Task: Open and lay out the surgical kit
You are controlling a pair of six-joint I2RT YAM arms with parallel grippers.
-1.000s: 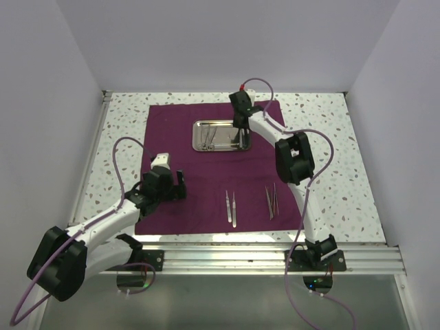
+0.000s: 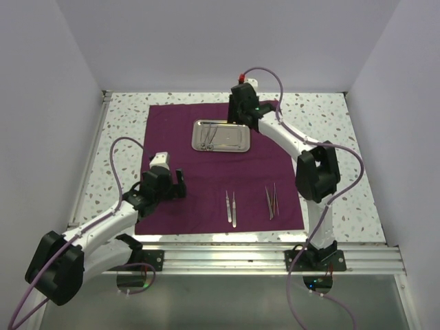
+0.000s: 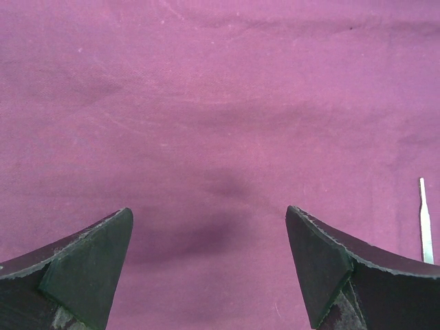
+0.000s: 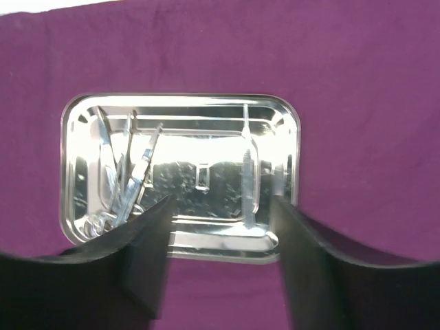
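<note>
A steel tray [image 2: 221, 146] lies on the purple cloth [image 2: 192, 179]. It holds several scissor-like instruments [image 4: 120, 179] at its left and a slim metal instrument [image 4: 247, 179] at its right. My right gripper is above the tray's back right part, its fingers blurred and apart with nothing visible between them. Lower on the cloth lie two slim instruments [image 2: 234, 211] and several tweezer-like ones [image 2: 270, 203]. My left gripper stands open over bare cloth at the left, with a slim instrument [image 3: 425, 227] to its right.
The cloth's lower left and the area between tray and loose instruments are clear. The speckled table [image 2: 344, 158] shows around the cloth. Grey walls bound the sides and back.
My right arm has risen over the tray. The left arm has not visibly moved.
</note>
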